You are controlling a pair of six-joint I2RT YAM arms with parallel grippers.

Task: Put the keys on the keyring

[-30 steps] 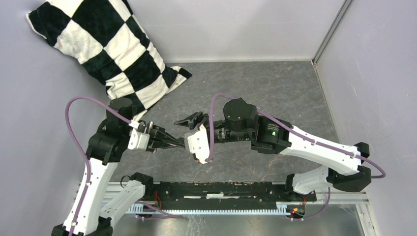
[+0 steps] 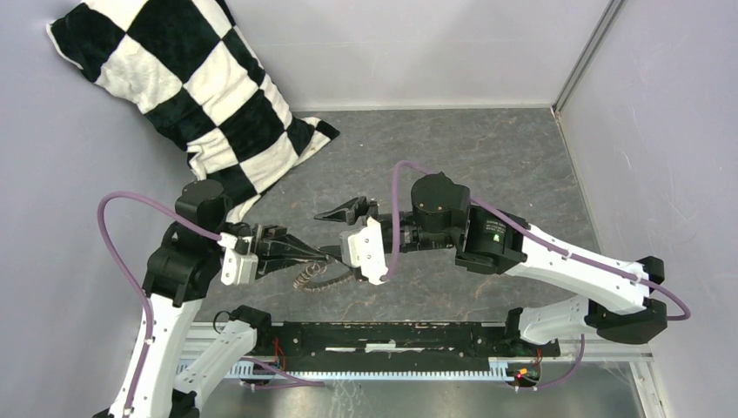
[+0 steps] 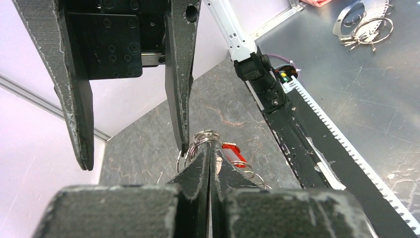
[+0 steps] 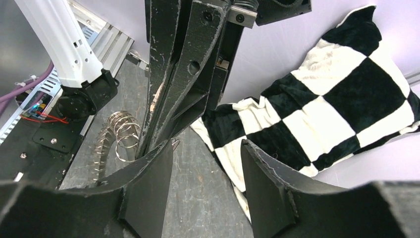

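My left gripper (image 2: pixel 333 258) is shut, its tips close to my right gripper. In the left wrist view, a coil of metal rings (image 3: pixel 207 136) shows at the shut tips, with a red clip (image 3: pixel 234 152) and looser rings (image 3: pixel 249 173) beside it. I cannot tell whether a thin ring or key is pinched there. My right gripper is open; one of its fingers (image 3: pixel 182 124) comes down beside the coil. In the right wrist view the coil (image 4: pixel 124 123) lies beside the left fingers, with a ribbed tail (image 4: pixel 99 151). Key shapes are not clear.
A black-and-white checked cloth (image 2: pixel 218 104) lies over the back left. Grey floor (image 2: pixel 452 135) is free behind and right of the arms. At the front runs a black rail (image 2: pixel 392 348). Beyond it, a ring with metal pieces (image 3: pixel 369 30) rests on a metal surface.
The right gripper has shifted slightly rightward. The left arm has swung slightly, its wrist now lower left. The ribbed coil, mostly hidden before, now shows below the grippers.
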